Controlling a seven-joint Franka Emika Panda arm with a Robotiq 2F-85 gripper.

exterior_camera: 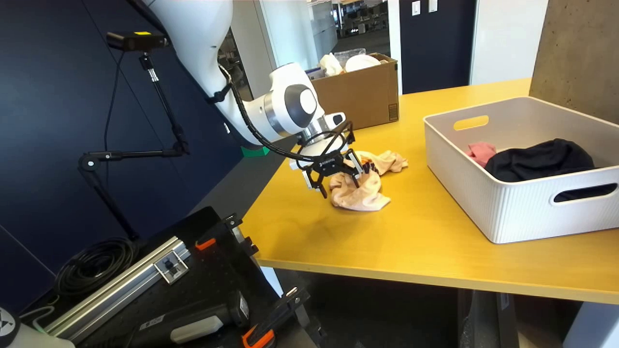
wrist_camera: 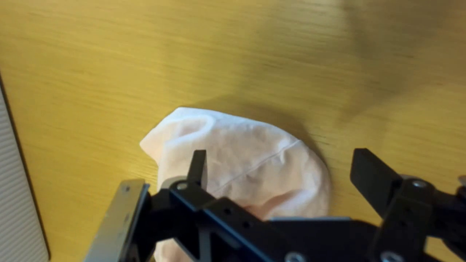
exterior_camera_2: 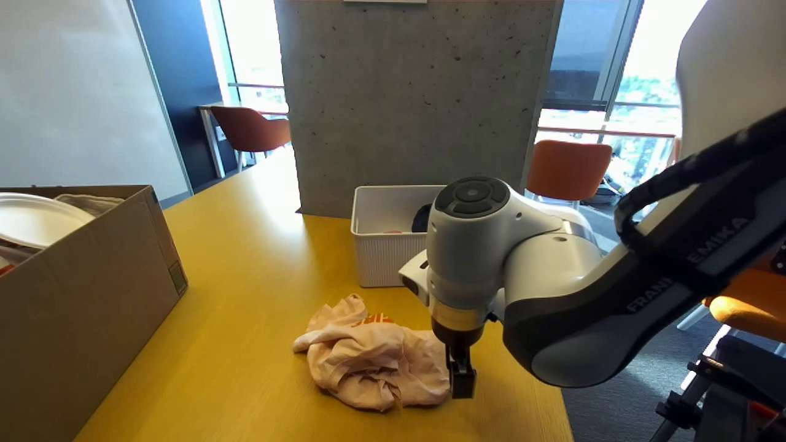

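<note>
A crumpled peach-coloured cloth (exterior_camera: 362, 196) with a patch of orange and dark print lies on the yellow table. My gripper (exterior_camera: 339, 186) is open at the cloth's near-left side, its fingers spread wide. From the wrist view, the cloth (wrist_camera: 249, 161) spreads below and between the fingers of the gripper, with the right finger (wrist_camera: 371, 179) over bare wood. Exterior view 2 has the cloth (exterior_camera_2: 376, 361) left of the fingers; whether they touch it cannot be told.
A white bin (exterior_camera: 458, 180) holding black cloth (exterior_camera: 539, 161) and pink cloth (exterior_camera: 481, 152) stands right of the peach cloth. At the back is a filled cardboard box (exterior_camera: 365, 95). Bare table (exterior_camera: 406, 243) lies in front, up to its edge.
</note>
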